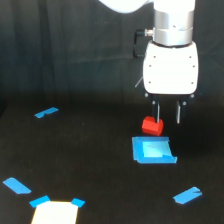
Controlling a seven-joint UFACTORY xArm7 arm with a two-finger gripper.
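Observation:
A small red block (151,127) rests on the black table, just behind a blue-taped square (154,158). My white gripper (167,116) points down near it with the fingers spread apart. In the image its left finger (155,108) reaches the block's upper edge, while the other finger is off to the block's right. Nothing shows between the fingers. Whether the left finger touches the block or only lines up with it, I cannot tell.
Blue tape strips lie at the far left (46,112), left (16,186) and right front (187,195). A pale sheet (56,212) with blue taped corners is at the front edge. Bare black table fills the middle left, and a dark curtain (70,50) hangs behind.

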